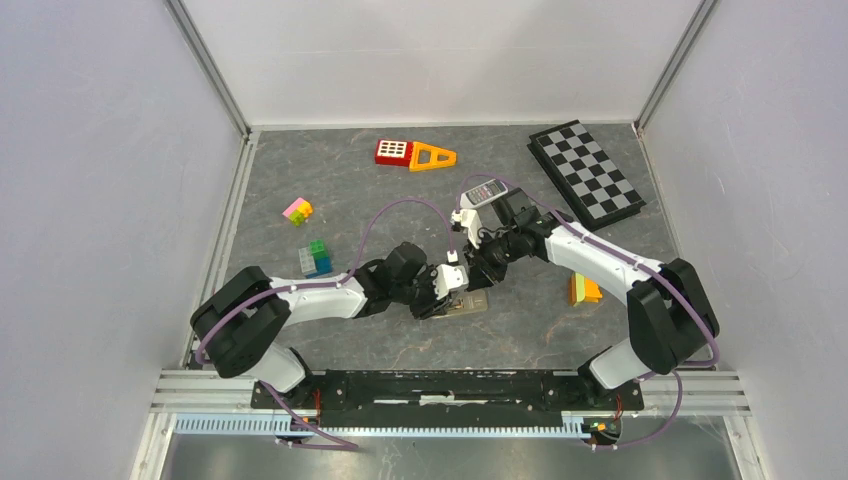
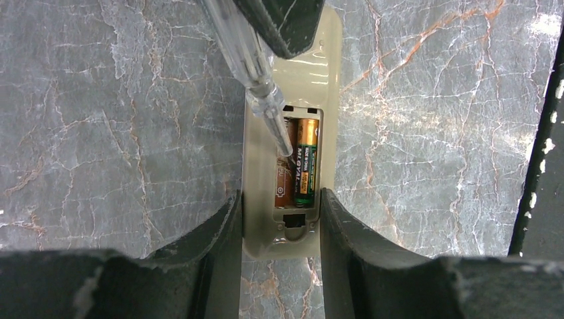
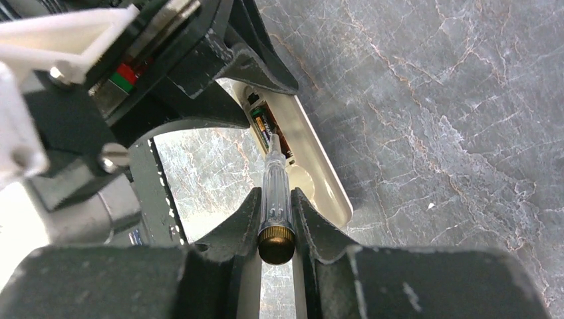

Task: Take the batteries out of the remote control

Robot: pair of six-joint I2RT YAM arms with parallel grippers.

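A beige remote control [image 2: 255, 183] lies back up on the table, its battery bay uncovered. Two batteries sit in the bay: a green, black and orange battery [image 2: 306, 163] and, beside it, a brown battery [image 2: 284, 186] partly covered by a tool. My left gripper is shut across the remote's end, one finger on each side. Between the fingers of my right gripper is a clear-handled screwdriver [image 3: 276, 179], with the fingers shut on it. Its tip points down into the bay near the batteries; whether it touches one is hard to tell.
A grey calculator [image 1: 484, 193] lies behind the right arm, near a checkered board [image 1: 590, 170]. Toy blocks [image 1: 318, 260] sit at the left, and yellow-orange blocks [image 1: 584, 290] at the right. Open table lies in front of the remote.
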